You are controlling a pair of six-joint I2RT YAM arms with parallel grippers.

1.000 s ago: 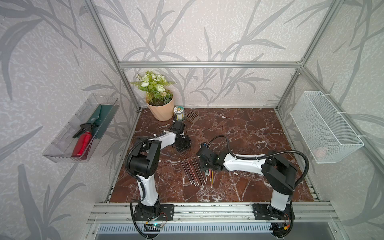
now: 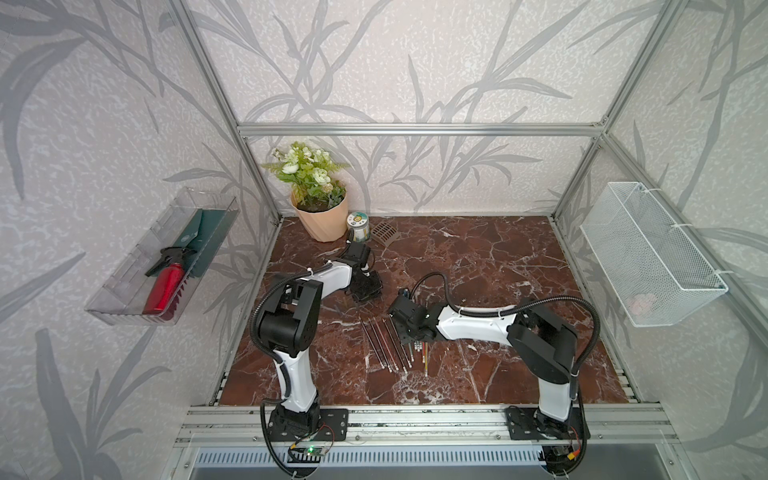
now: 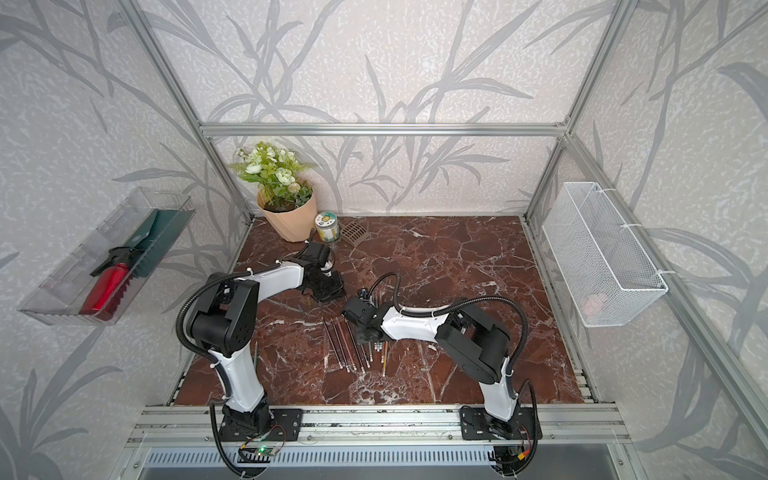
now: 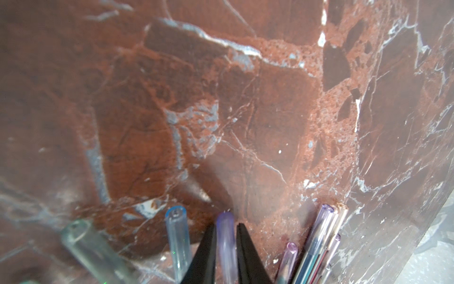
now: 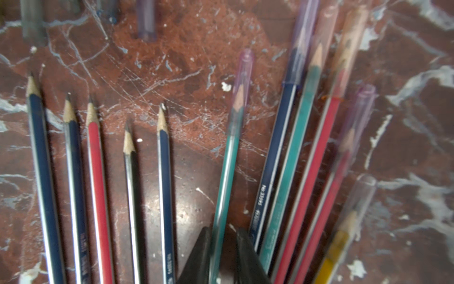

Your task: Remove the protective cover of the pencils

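Observation:
Several capped pencils lie side by side on the marble table; the leftmost of them is a teal pencil (image 5: 229, 151) with a purple protective cover (image 5: 244, 71) on its tip. My right gripper is low over its shaft, a finger on each side, the pencil nearer the left finger; whether the pads press on it cannot be told. Several loose covers rest farther back. A loose purple cover (image 4: 227, 246) shows between the fingers of my left gripper, which is part open, with slim gaps beside the cover.
Bare-tipped pencils, among them a red one (image 5: 99, 189), lie left of the teal pencil. A blue-rimmed cover (image 4: 178, 236) and a green cover (image 4: 97, 250) lie near my left gripper. A flower pot (image 2: 321, 220) stands at the back left; the back right is clear.
My right arm has shifted slightly left over the pencils, and the yellow pencil's lower end has moved a little to the right. The left arm looks unchanged.

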